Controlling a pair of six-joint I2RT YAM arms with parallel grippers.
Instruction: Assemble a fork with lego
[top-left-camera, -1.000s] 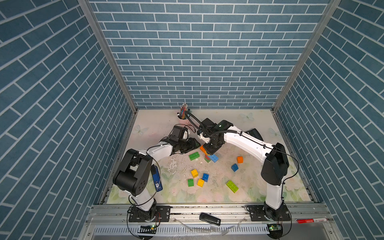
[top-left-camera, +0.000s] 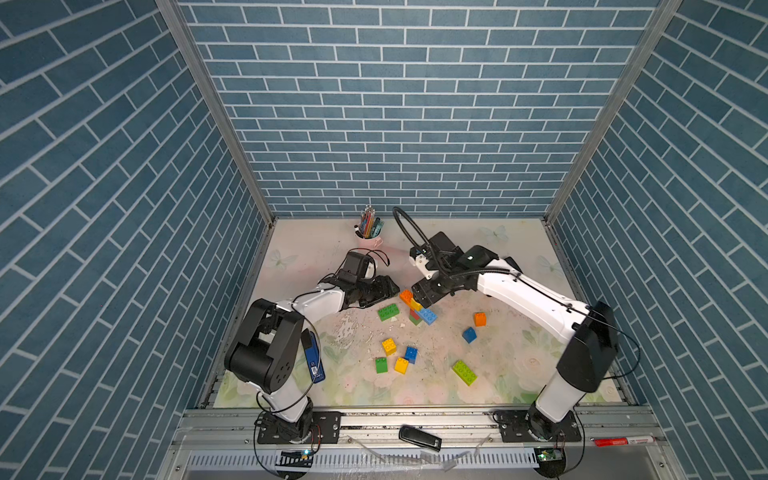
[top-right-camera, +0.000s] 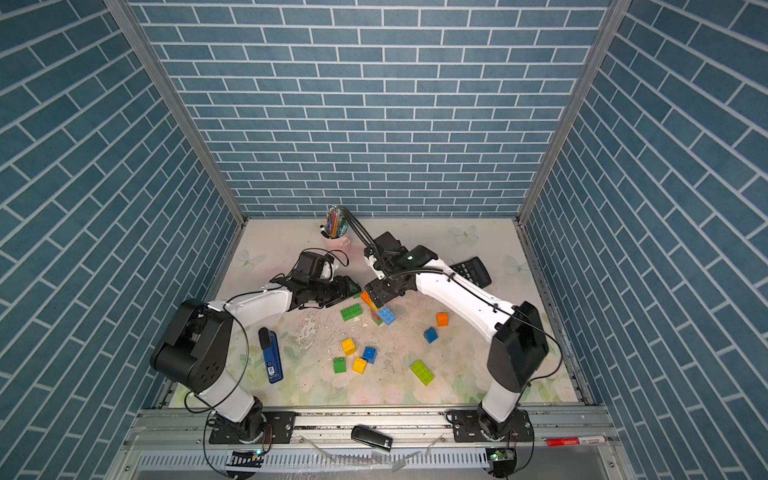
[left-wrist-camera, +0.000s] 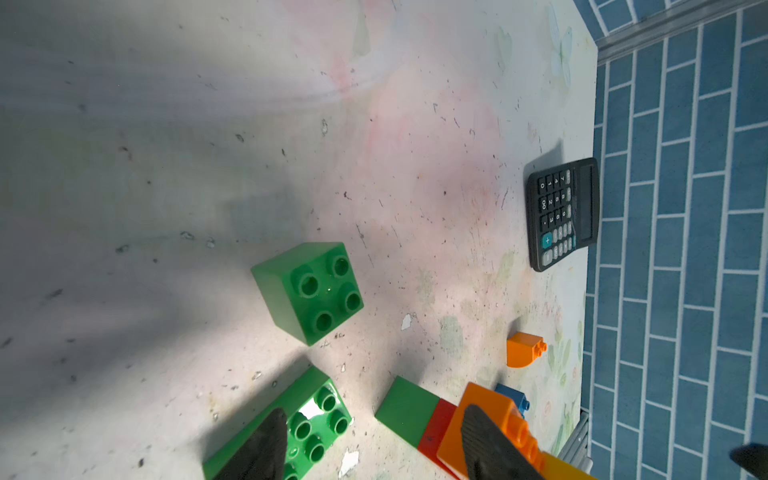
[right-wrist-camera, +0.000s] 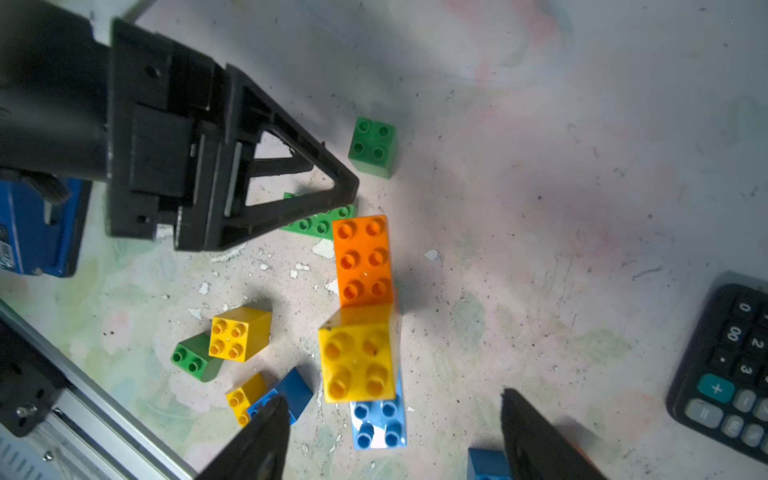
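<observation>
The assembly stands mid-table, with a green base brick (left-wrist-camera: 405, 412), a red brick (left-wrist-camera: 436, 436) on top of it, and an orange brick (right-wrist-camera: 362, 260) higher up. A yellow brick (right-wrist-camera: 357, 356) rises upright at one end of the orange one, studs up, and a blue brick (right-wrist-camera: 380, 416) shows lower beyond it. My right gripper is open above the assembly, its fingers well clear of the yellow brick. My left gripper hovers at the orange end, open, its fingers apart; one finger (left-wrist-camera: 484, 444) overlaps the orange brick in the left wrist view, and contact is unclear.
A small green brick (left-wrist-camera: 312, 292) and a long green brick (top-left-camera: 388, 312) lie near the left gripper. Several loose bricks, including a lime one (top-left-camera: 464, 372), lie toward the front. A calculator (top-right-camera: 470, 272) sits behind the right arm, a pen cup (top-left-camera: 368, 232) at the back.
The right gripper has moved up and away to the right. The yellow brick stays on the assembly.
</observation>
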